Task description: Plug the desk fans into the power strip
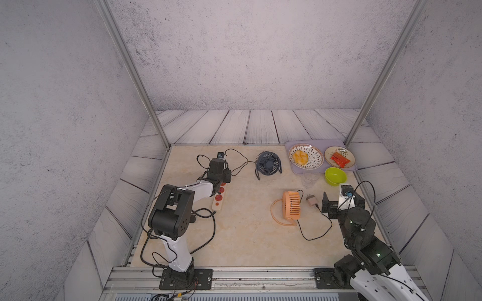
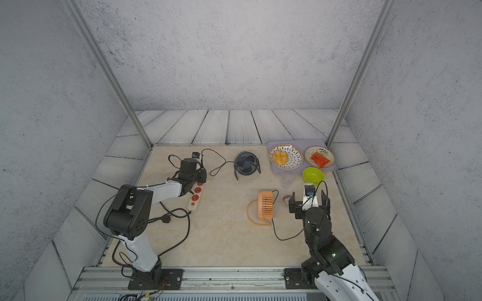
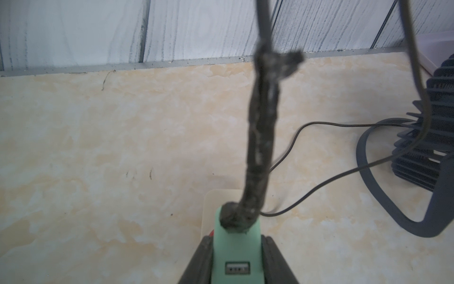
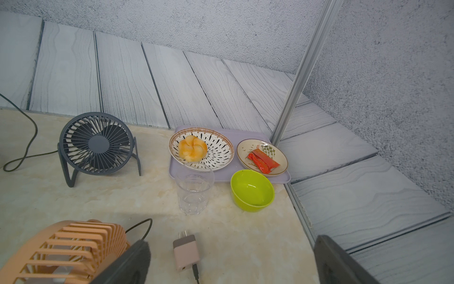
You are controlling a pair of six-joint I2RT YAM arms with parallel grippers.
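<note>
My left gripper is shut on a green plug adapter (image 3: 237, 250), whose dark, taped cable runs upward from it. The adapter is over the white power strip (image 3: 222, 195); whether its prongs are in a socket is hidden. Red sockets (image 1: 218, 197) show on the near part of the strip. A dark grey desk fan (image 1: 268, 163) stands to the right, and thin black cable leads from it toward the left gripper. My right gripper is open, with its fingers (image 4: 331, 258) spread wide and empty, at the right of the table.
An orange fan (image 1: 291, 205) and its pink adapter (image 4: 186, 251) lie near the right gripper. Beyond them are a clear cup (image 4: 194, 194), a green bowl (image 4: 252, 190) and a lilac tray (image 4: 220, 178) with two plates. The front middle of the table is bare.
</note>
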